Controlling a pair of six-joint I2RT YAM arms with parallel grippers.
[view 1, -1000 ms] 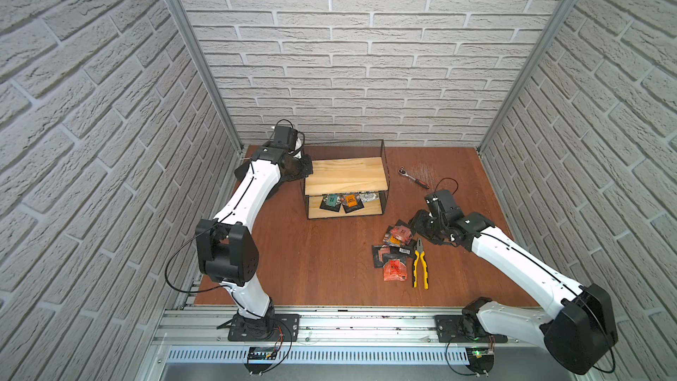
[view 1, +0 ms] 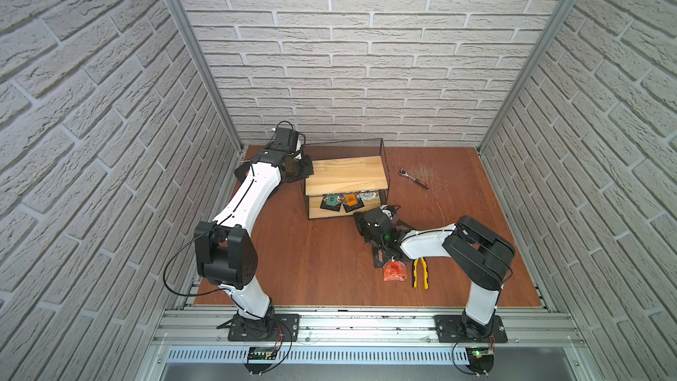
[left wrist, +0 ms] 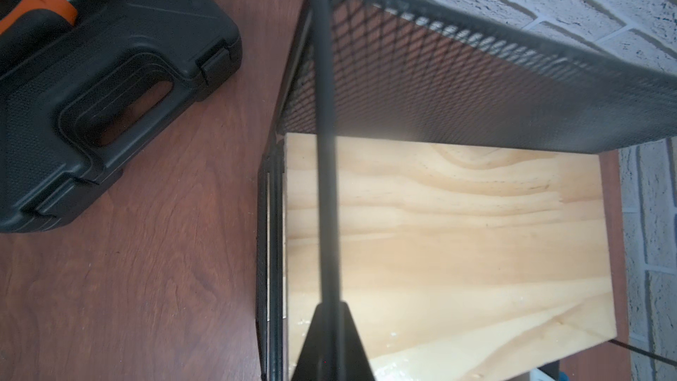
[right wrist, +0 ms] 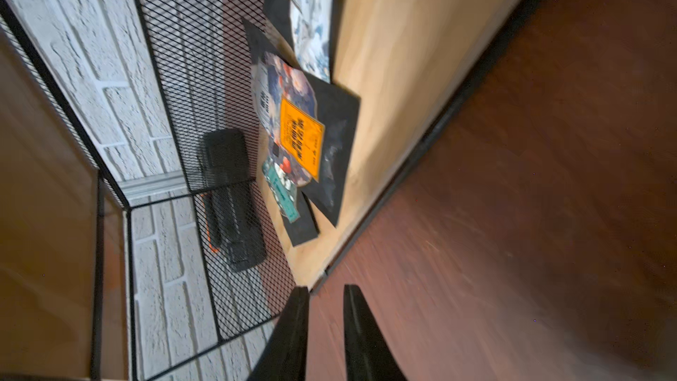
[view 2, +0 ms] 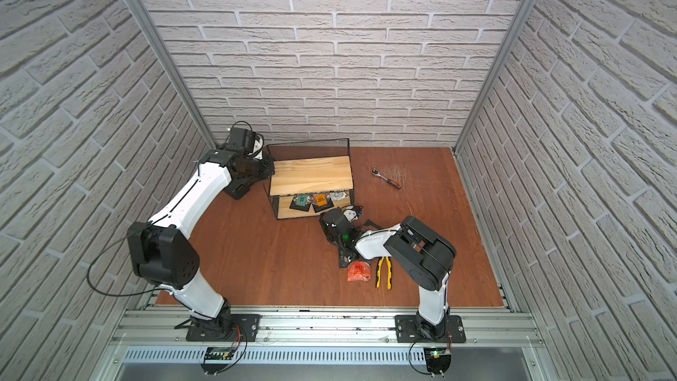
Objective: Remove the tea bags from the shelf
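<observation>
A mesh shelf with a wooden upper board [view 1: 345,173] and a lower board holds the tea bags. A green tea bag [right wrist: 283,196], an orange one [right wrist: 303,134] and a whitish one [right wrist: 310,14] lie on the lower board. My left gripper is at the shelf's left side, shut on its thin dark frame bar [left wrist: 325,169]. Just in front of the shelf, near its front right corner, my right gripper stands part open, with nothing between its fingers. Its tips are apart from the bags.
On the table at front right lie a red tea bag [view 1: 395,271] and others partly hidden under my right arm, beside yellow pliers [view 1: 421,273]. A ratchet [view 1: 414,178] lies right of the shelf; a black case [left wrist: 134,84] stands left. The front left table is clear.
My right gripper has swept left from beside the pliers to the shelf's front, its arm now covering some removed tea bags. The left arm and the bags on the shelf look unmoved.
</observation>
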